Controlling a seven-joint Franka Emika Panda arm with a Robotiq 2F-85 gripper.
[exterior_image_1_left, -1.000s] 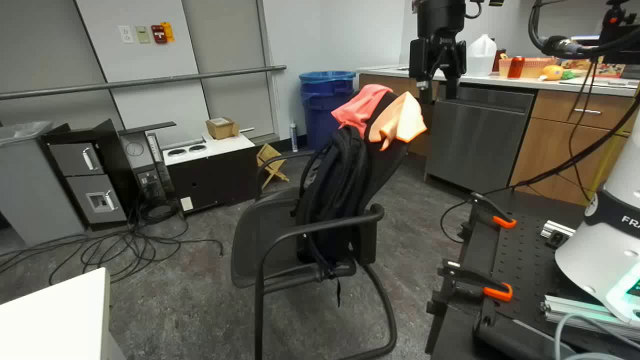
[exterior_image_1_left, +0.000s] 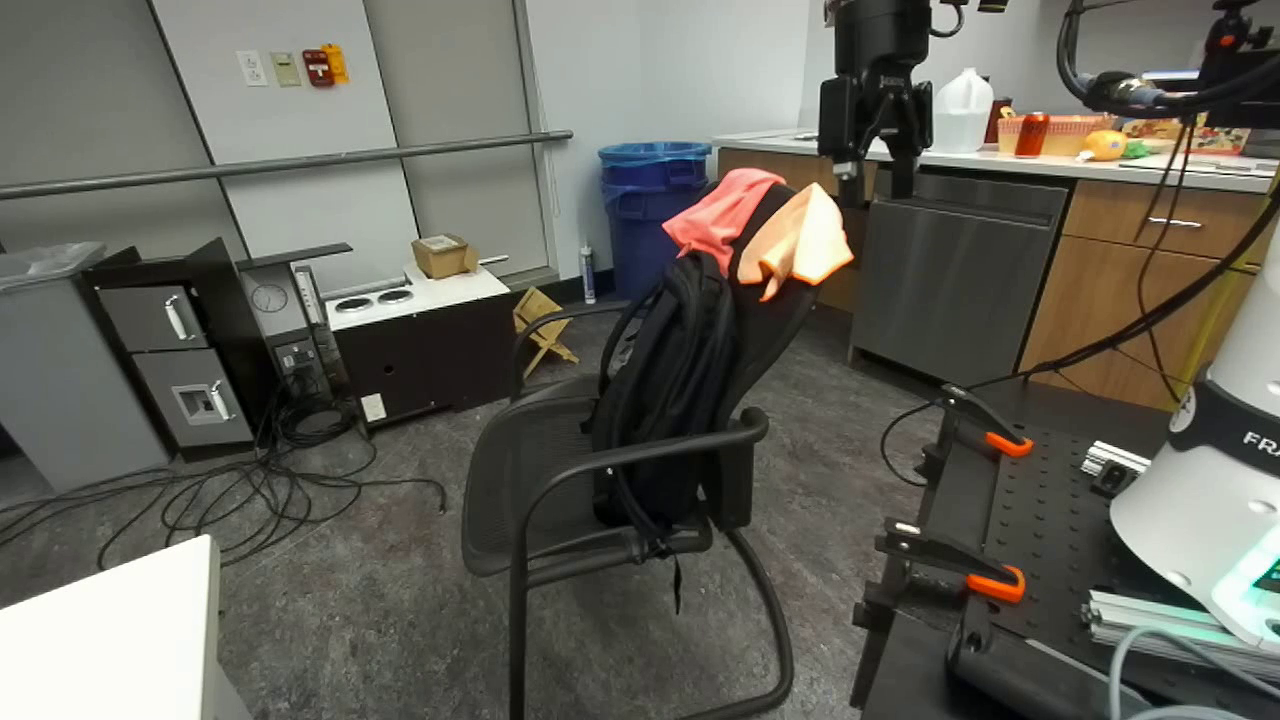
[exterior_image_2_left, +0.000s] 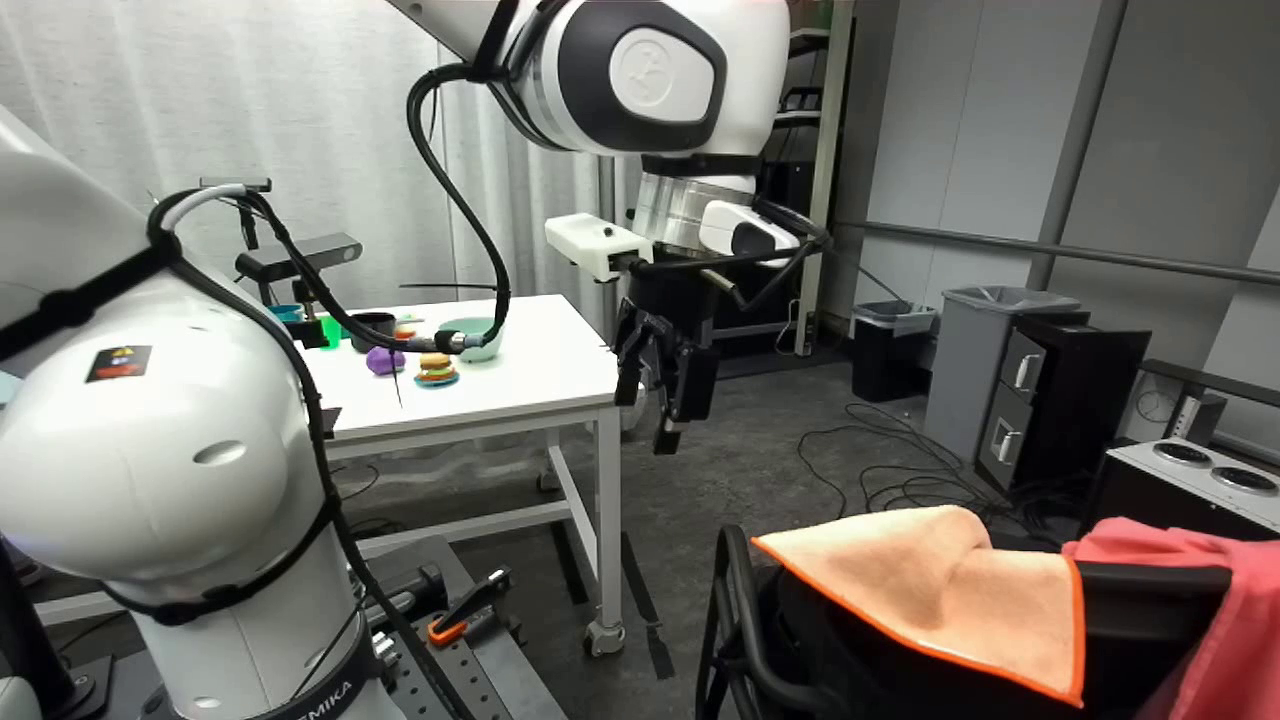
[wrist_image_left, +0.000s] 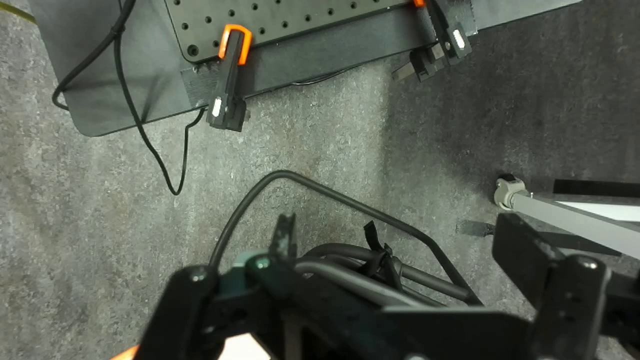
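Observation:
My gripper (exterior_image_1_left: 877, 182) hangs open in the air, its fingers pointing down with nothing between them. In exterior view 2 the gripper (exterior_image_2_left: 649, 422) is beyond the chair and to the right of the white table. An orange cloth (exterior_image_1_left: 797, 240) and a pink-red cloth (exterior_image_1_left: 725, 216) are draped over the back of a black chair (exterior_image_1_left: 534, 480). Exterior view 2 shows the orange cloth (exterior_image_2_left: 936, 594) up close, apart from the gripper. From the wrist, part of the chair frame (wrist_image_left: 354, 207) appears below the wide-set fingers; only a sliver of orange cloth (wrist_image_left: 125, 354) shows.
A black backpack (exterior_image_1_left: 666, 384) hangs on the chair. The white table (exterior_image_2_left: 546, 348) holds a bowl (exterior_image_2_left: 471, 338), a toy burger (exterior_image_2_left: 435, 367) and other small items. Clamps with orange tips (exterior_image_1_left: 993, 584) line the robot's dark base table (exterior_image_1_left: 1038, 504). Cables (exterior_image_1_left: 282, 504) lie on the floor.

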